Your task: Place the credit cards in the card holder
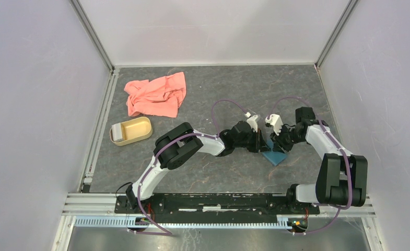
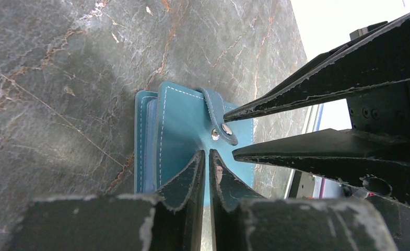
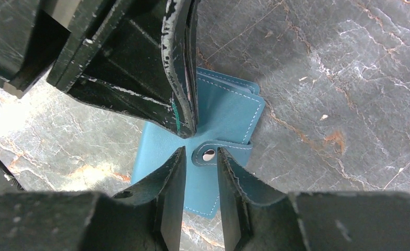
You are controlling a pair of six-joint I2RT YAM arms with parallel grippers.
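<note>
The blue card holder (image 1: 276, 159) lies tilted on the table at the right, partly hidden by both grippers in the top view. Its stitched strap (image 3: 231, 149) curls over one edge. Two metal studs show near the strap's end in the left wrist view. My left gripper is shut on the card holder, its fingertips close together. Around the strap end stand the parted fingers of my right gripper, one on each side. Whether they touch it is unclear. No loose credit card can be made out.
At the far left a yellow tray (image 1: 142, 137) holds a white block (image 1: 116, 133). A crumpled coral cloth (image 1: 158, 95) lies behind it. Open grey tabletop (image 1: 218, 178) stretches between tray and holder. Both arms' tips are close together over the holder.
</note>
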